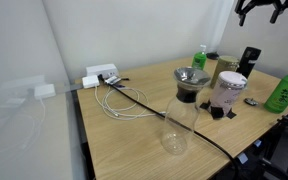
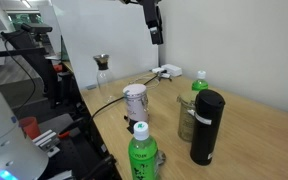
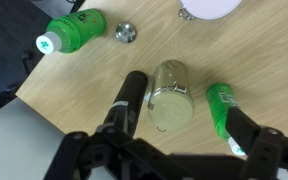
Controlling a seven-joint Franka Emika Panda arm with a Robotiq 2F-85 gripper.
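High above the right side of the table hangs my gripper [image 1: 258,18], open, nothing between its fingers. In the wrist view its fingers [image 3: 246,132] frame a tan-lidded jar [image 3: 171,108] standing on the table below. A black cylinder [image 2: 206,128] stands beside that jar. Of the two green bottles with white caps, one green bottle [image 3: 80,32] lies toward the upper left of the wrist view. The other green bottle [image 3: 222,108] is near the right finger. A white-lidded container [image 1: 225,91] stands closer to the table's middle.
A clear glass carafe [image 1: 178,128] with a metal cone filter [image 1: 192,79] stands near the front edge. A black cable [image 1: 169,113] crosses the table past a white power box [image 1: 107,71]. Bare wood is free at front left [image 1: 119,145].
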